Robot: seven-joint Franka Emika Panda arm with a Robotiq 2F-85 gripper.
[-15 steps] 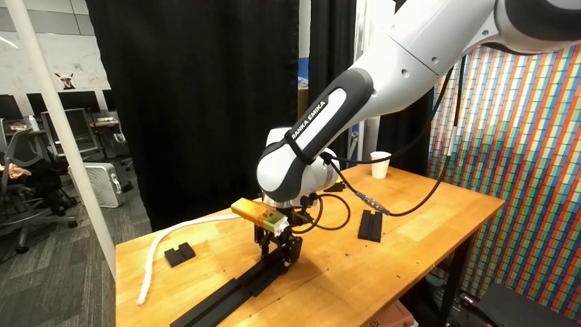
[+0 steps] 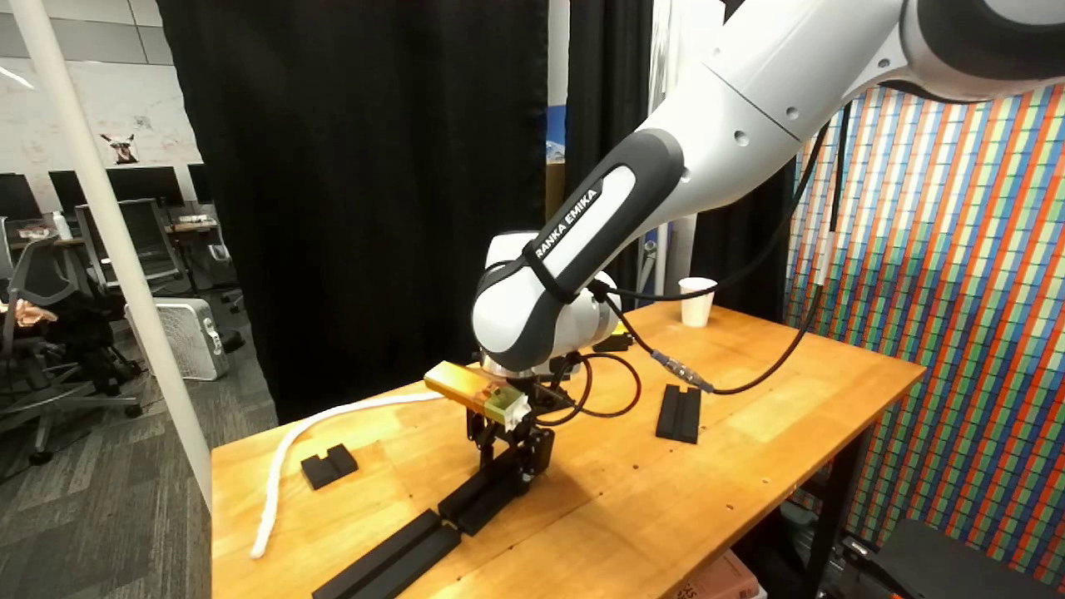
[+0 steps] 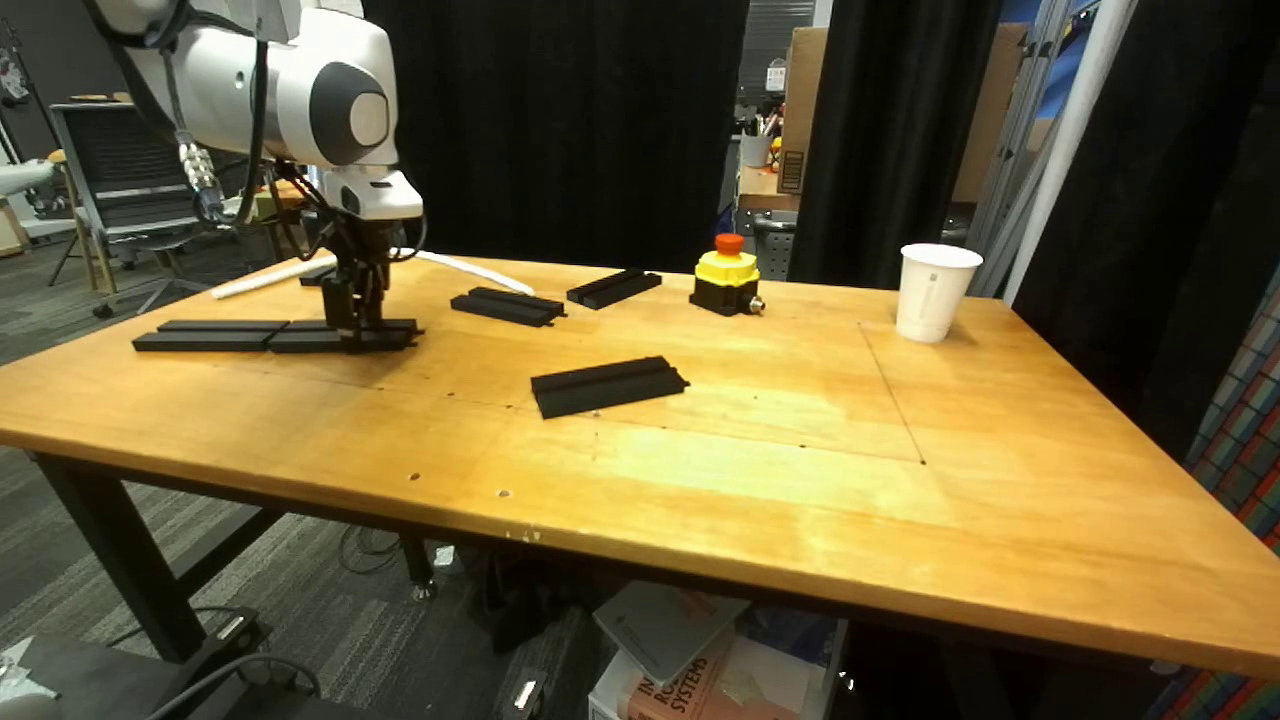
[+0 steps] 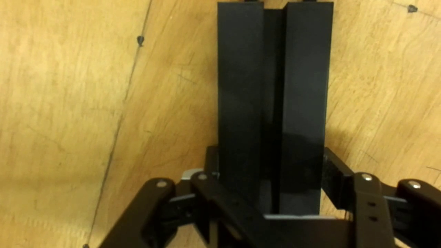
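Two black grooved track pieces lie end to end near the table's left front in exterior view 1. My gripper [image 2: 511, 461] points down and is shut on the farther piece [image 2: 479, 504], gripping its sides. In the wrist view this held piece [image 4: 242, 91] runs lengthwise between the fingers, the nearer piece's two small end tabs at the top edge. The nearer track piece [image 2: 394, 557] lies flat. Their facing ends are very close, with grooves roughly in line; whether they interlock I cannot tell. Exterior view 2 shows the held piece [image 3: 300, 342] low at the table.
Loose black track pieces lie apart: one at centre [image 3: 609, 386], others farther back [image 3: 507, 307]. A short black block [image 2: 329, 465] sits beside a white cord [image 2: 276, 469]. The emergency stop [image 3: 726, 278] and a paper cup [image 3: 933, 294] stand behind. The table's right side is clear.
The held piece has shifted very slightly at its near end, and a thin seam between the two pieces now shows more clearly. The arm has barely moved.
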